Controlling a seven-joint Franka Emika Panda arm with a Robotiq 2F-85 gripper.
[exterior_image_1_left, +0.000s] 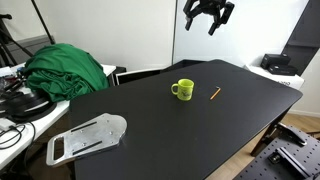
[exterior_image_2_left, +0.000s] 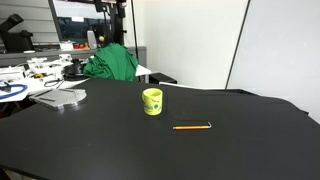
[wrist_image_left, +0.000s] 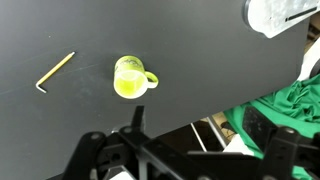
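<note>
A yellow-green mug (exterior_image_1_left: 184, 91) stands upright on the dark table, its handle toward the left in exterior view 1. An orange pencil (exterior_image_2_left: 192, 127) lies on the tabletop a short way from the mug, and both show in the wrist view, the mug (wrist_image_left: 129, 78) near the centre and the pencil (wrist_image_left: 56, 70) at left. High above the table my gripper (exterior_image_1_left: 200, 31) hangs open, apart from everything. Nothing is between its fingers in the wrist view, where the fingertips (wrist_image_left: 138, 119) are spread wide.
A flat grey slotted plate (exterior_image_1_left: 105, 130) lies at the table's front left in exterior view 1. Green cloth (exterior_image_1_left: 66, 72) is heaped beyond the table's left edge, beside cables and equipment. Much of the tabletop is bare.
</note>
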